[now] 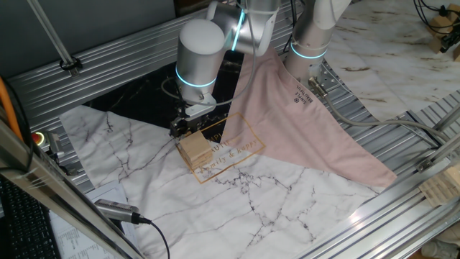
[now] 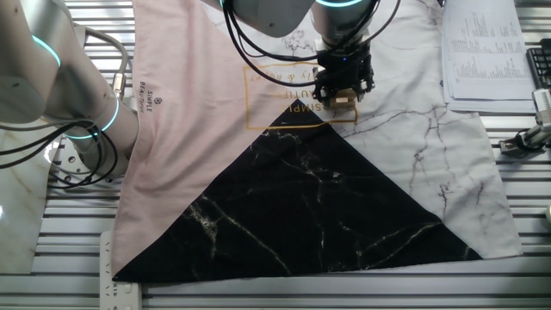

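Pale wooden blocks, seemingly stacked, sit on the white marble-print part of the cloth, at the left side of a gold printed frame. My black gripper points down at their far end in exterior view 1. From exterior view 2, the gripper hangs over the gold print, with a small wooden face showing between its spread fingers. Whether the fingers press on the wood or stand clear of it cannot be made out. The arm hides most of the wood in that view.
A cloth with pink, black and white marble parts covers the table. Its white front area is free. Papers and a cabled device lie at one side. Metal rails edge the table.
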